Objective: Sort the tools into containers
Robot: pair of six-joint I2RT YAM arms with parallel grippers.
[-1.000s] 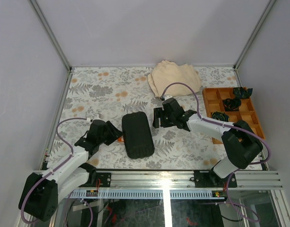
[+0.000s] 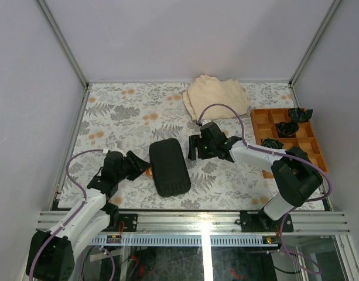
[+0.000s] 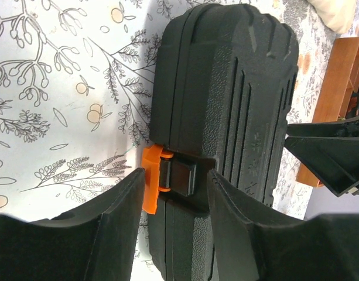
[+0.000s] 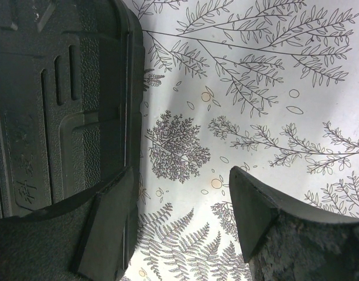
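A closed black tool case (image 2: 170, 167) lies flat in the middle of the table. On its left side an orange latch (image 3: 151, 178) shows in the left wrist view. My left gripper is open, one finger at the latch's outer side and the other over the case. Whether either finger touches it I cannot tell. Just right of the case my right gripper stands part open, with only patterned tablecloth between its fingers. In the right wrist view the case (image 4: 56, 111) fills the left side.
A wooden compartment box (image 2: 261, 126) with black coiled items (image 2: 286, 129) in it stands at the right. Behind the case lies a folded beige cloth (image 2: 215, 96). Bare tablecloth (image 2: 123, 114) covers the table's back left.
The left arm has shifted slightly, its gripper staying beside the latch. My right arm and the case look almost unmoved.
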